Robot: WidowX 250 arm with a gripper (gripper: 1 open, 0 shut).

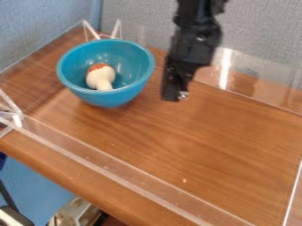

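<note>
A turquoise bowl point(124, 95) sits at the back left of the wooden table, holding a pale object with a red-orange top point(99, 78). My dark gripper point(177, 92) hangs just right of the bowl, pointing down and blurred. It looks shut, with nothing visible between its fingers.
The wooden table point(213, 159) is clear to the right and front. Clear low walls edge it, with grey padded panels behind. Off the front left edge is a blue surface with some metal parts.
</note>
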